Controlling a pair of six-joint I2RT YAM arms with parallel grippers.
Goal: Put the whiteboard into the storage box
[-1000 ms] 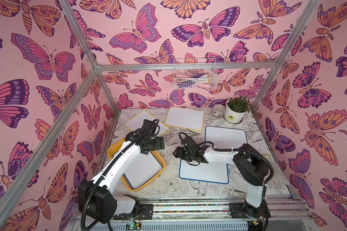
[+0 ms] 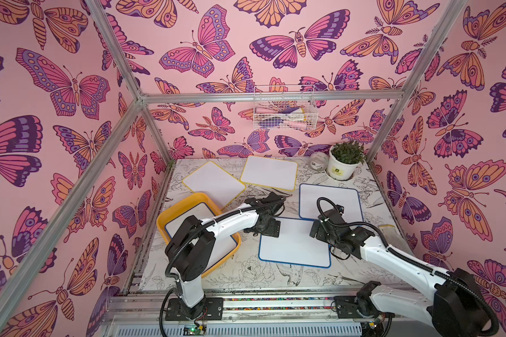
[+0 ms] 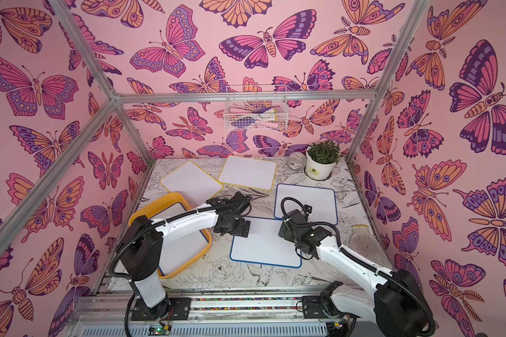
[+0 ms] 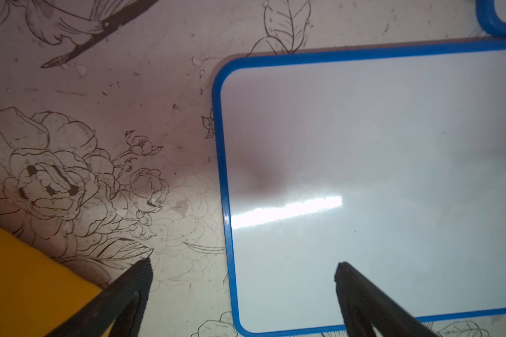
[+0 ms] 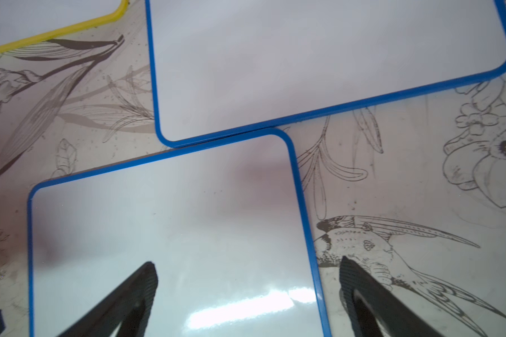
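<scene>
On the table's front middle lies a blue-rimmed whiteboard [image 2: 295, 247], flat. My left gripper is open above its left edge, nothing between the fingers. Over the right edge of the same board hangs my right gripper, also open and empty. Another blue-rimmed whiteboard [image 5: 320, 56] lies just behind, its front corner against the first one's far rim. At the left stands the yellow storage box [image 2: 236, 247], with a blue-rimmed whiteboard [image 3: 180, 255] lying inside it, partly hidden by my left arm.
Two yellow-rimmed whiteboards, a left one [image 2: 213, 178] and a right one [image 2: 270, 171], lie at the back. A potted plant [image 2: 345, 160] and a clear jar [image 2: 318, 161] stand at the back right. Bare table shows in front of the middle board.
My left gripper has moved right, from over the box to the middle board's left side. The right gripper has moved right, to that board's right side. The middle board has shifted slightly left.
</scene>
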